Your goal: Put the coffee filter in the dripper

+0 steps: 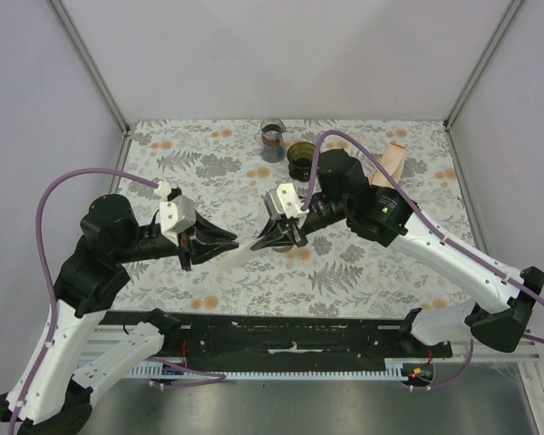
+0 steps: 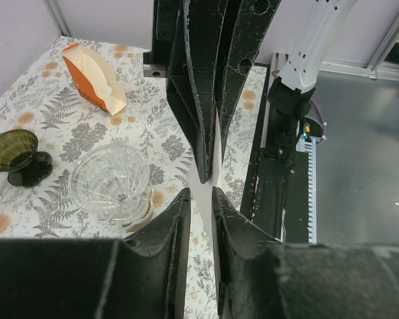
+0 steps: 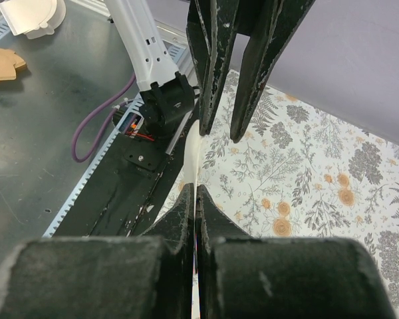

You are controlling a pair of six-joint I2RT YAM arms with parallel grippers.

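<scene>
A white paper coffee filter (image 1: 239,256) hangs edge-on between the grippers, held in my right gripper, which is shut on it. My left gripper is at the filter's other end, its fingertips slightly apart around or beside the paper; in the right wrist view they show with a gap between them. The green dripper (image 1: 300,160) stands at the back of the table, also seen in the left wrist view (image 2: 16,156).
A clear glass vessel (image 2: 110,179) stands below the grippers. A carafe (image 1: 272,140) is beside the dripper, and an orange-and-cream filter pack (image 2: 93,78) lies at the back right. The front and left of the table are mostly clear.
</scene>
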